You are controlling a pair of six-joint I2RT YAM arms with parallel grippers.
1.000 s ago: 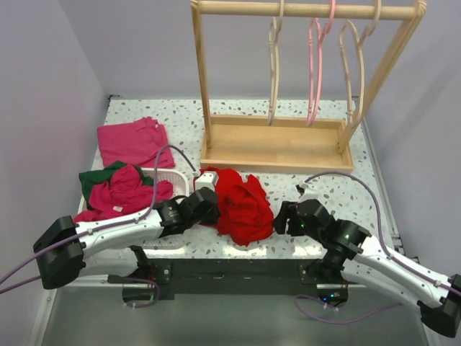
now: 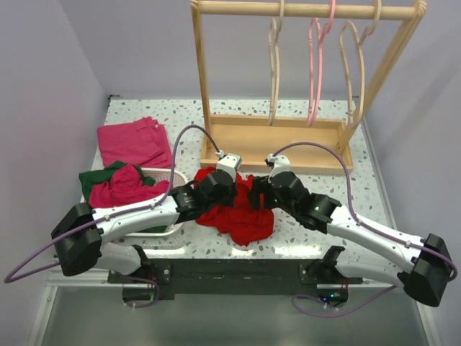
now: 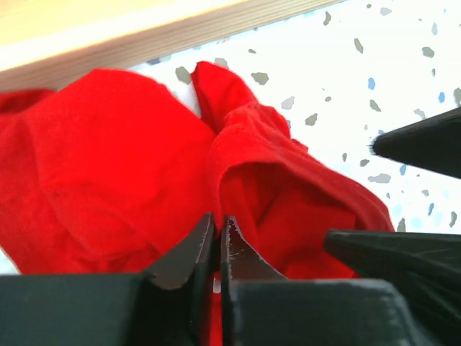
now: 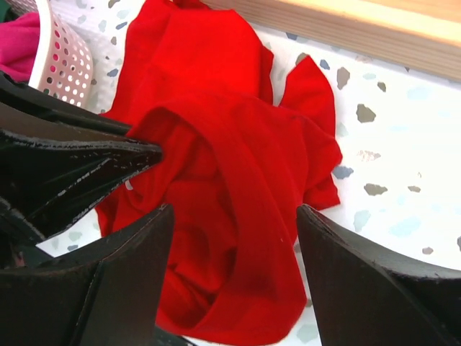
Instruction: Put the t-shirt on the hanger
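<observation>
A crumpled red t-shirt (image 2: 241, 220) lies on the speckled table beneath both grippers. In the left wrist view, my left gripper has its fingertips almost together on a raised fold of the red shirt (image 3: 130, 166). My right gripper stands open above the shirt, with a raised ridge of red cloth (image 4: 252, 194) showing in the gap between its fingers. The shirt's collar and sleeves cannot be made out. Hangers, two beige (image 2: 274, 72) and one pink (image 2: 319, 72), hang from the wooden rack (image 2: 310, 11).
The rack's wooden base (image 2: 274, 144) lies just behind the shirt. To the left, a white basket (image 2: 178, 176) holds dark pink and green cloth, with a folded pink cloth (image 2: 133, 143) behind it. Table to the right of the base is clear.
Both arms have moved in over the shirt, the left rightward and the right leftward and farther back. The grippers are now close together. The left fingers have closed down on the cloth.
</observation>
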